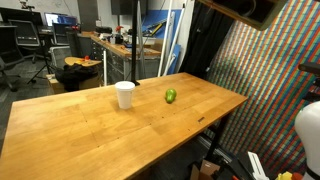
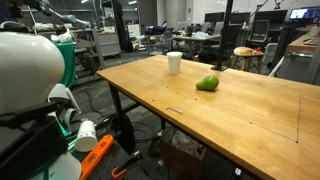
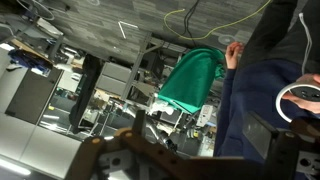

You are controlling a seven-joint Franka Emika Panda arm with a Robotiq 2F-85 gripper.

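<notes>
In exterior view 1, a white cup [image 1: 125,94] stands upright on the wooden table [image 1: 70,130]. A green object [image 1: 170,95], perhaps a pepper or an avocado, lies to its right. From the other side, exterior view 2 shows the cup [image 2: 174,62] and the green object [image 2: 208,83] well apart. My gripper appears in the wrist view as dark fingers at the bottom, spread with a gap and nothing visible held between them. It points away from the tabletop, toward the room.
Part of my arm [image 1: 248,8] crosses the top right of exterior view 1. A person in dark clothing [image 3: 250,105] holds a white-ringed device [image 3: 302,99] near the wrist camera. Green cloth [image 3: 192,80] lies beyond. Most of the tabletop is bare.
</notes>
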